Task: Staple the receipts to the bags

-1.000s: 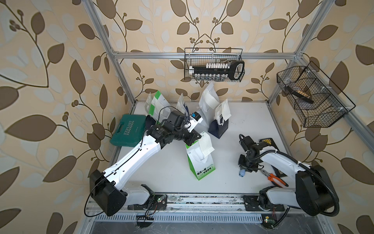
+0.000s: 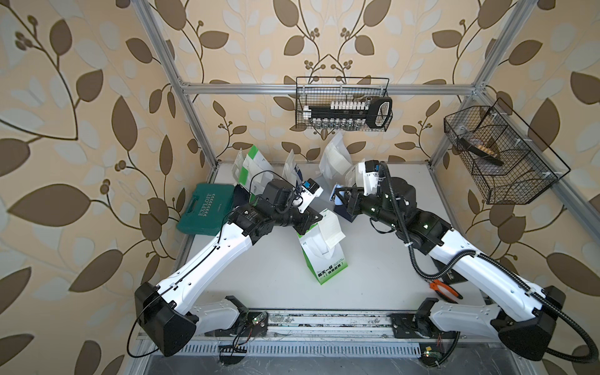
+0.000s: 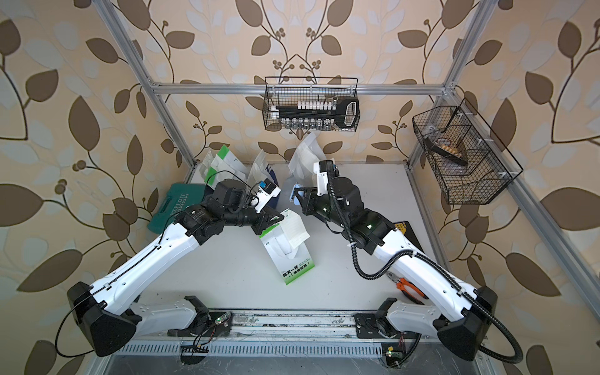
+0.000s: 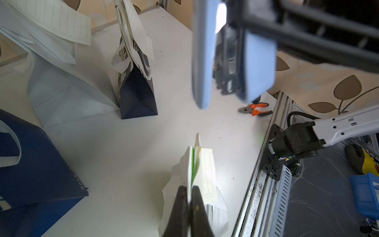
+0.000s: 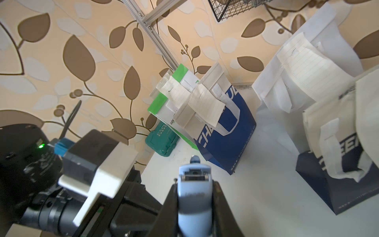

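Observation:
A white and green bag (image 2: 323, 259) stands tilted in the middle of the table, a pale receipt (image 2: 332, 230) lying against its top. My left gripper is shut on the thin top edge of this bag; the receipt (image 4: 206, 173) hangs along the right side of that edge in the left wrist view. My right gripper is shut around a light blue stapler (image 5: 194, 193), raised behind and to the right of the bag top. The stapler (image 4: 205, 63) looms close and blurred in the left wrist view, apart from the bag.
At the back stand several bags with receipts at their tops, among them a blue one (image 5: 233, 130) and a green-and-white one (image 2: 255, 163). A teal case (image 2: 205, 209) lies at left, orange-handled pliers (image 2: 445, 289) at front right. The table's right back is free.
My right gripper has lifted the stapler from the front right of the table and swung it left and back, close to the bag top. The left arm has barely moved; the bag's base has shifted slightly.

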